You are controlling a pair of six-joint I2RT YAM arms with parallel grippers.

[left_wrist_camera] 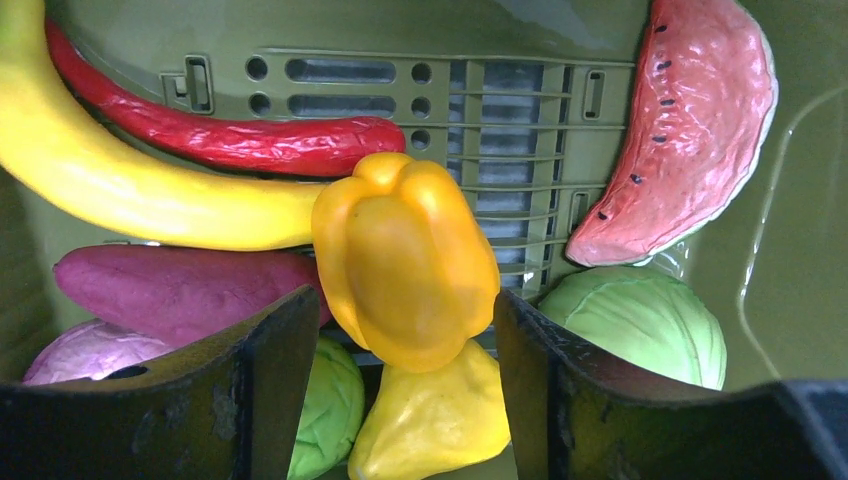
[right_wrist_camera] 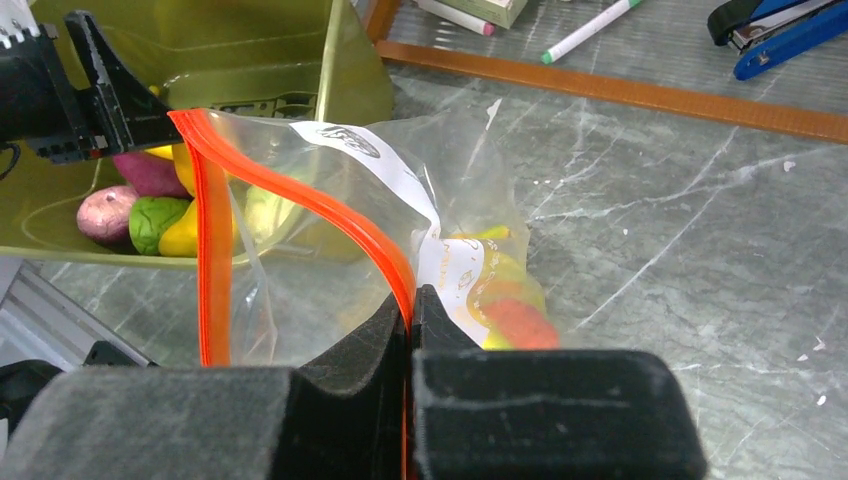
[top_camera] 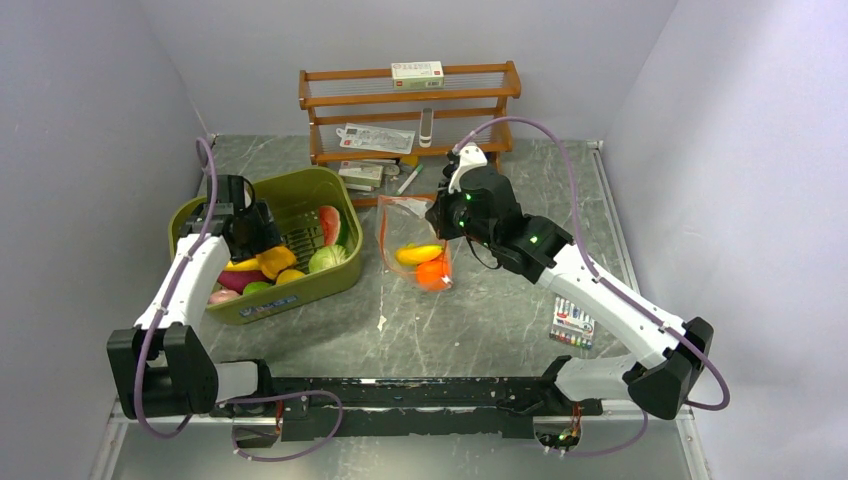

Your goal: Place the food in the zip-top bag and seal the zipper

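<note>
My left gripper is part open above the orange-yellow bell pepper point(left_wrist_camera: 410, 265), its fingers to either side of the lower part of the pepper in the left wrist view, with no grip visible. The pepper rests among other toy food in the green basket point(top_camera: 335, 270). The clear zip top bag point(right_wrist_camera: 330, 240) has an orange-edged mouth, which gapes to the left. My right gripper is shut on the bag's rim, holding it up. Inside the bag lie a yellow banana-like piece point(top_camera: 418, 254) and an orange item point(top_camera: 433, 274).
Around the pepper lie a banana point(left_wrist_camera: 150, 200), a red chili point(left_wrist_camera: 240, 140), an eggplant point(left_wrist_camera: 180, 290), a watermelon slice point(left_wrist_camera: 690, 130) and a cabbage point(left_wrist_camera: 640, 325). A wooden rack point(top_camera: 410, 100) stands behind. Free tabletop spreads in front of the bag.
</note>
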